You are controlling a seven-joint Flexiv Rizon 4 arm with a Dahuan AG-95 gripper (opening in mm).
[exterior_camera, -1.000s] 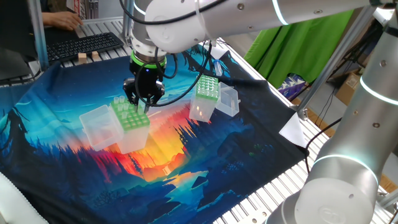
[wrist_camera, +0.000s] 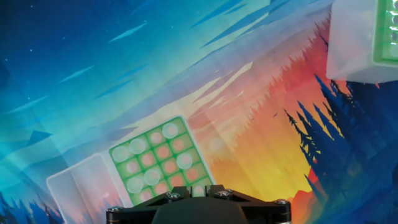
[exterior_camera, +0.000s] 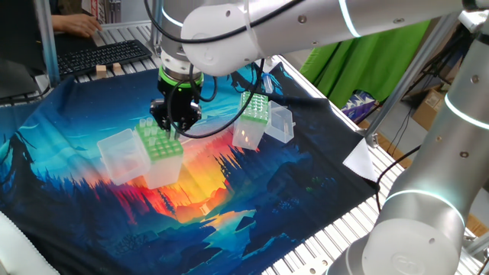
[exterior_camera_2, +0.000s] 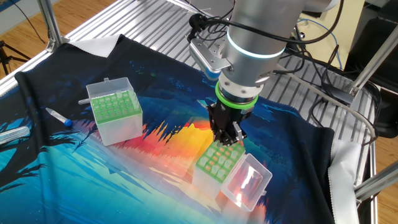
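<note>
A frosted box with a green grid top stands at centre left in exterior view 1, with several clear tubes in part of its grid; other holes look empty. My gripper is low over this box's back edge, pointing down. In the wrist view its fingertips are close together, with a small pale piece, seemingly a clear tube, between them. How far down that tube reaches is hidden. The second green-topped box stands apart from the gripper, its grid filled with tubes or caps.
Clear open lids sit beside the boxes, one lid next to the box under my gripper. A blue-capped pen lies on the printed cloth. The cloth's front area is free. A person's hand rests by a keyboard.
My gripper has come down slightly over the near box, and the arm's cable has shifted a little. Both boxes and their lids stay where they were.
</note>
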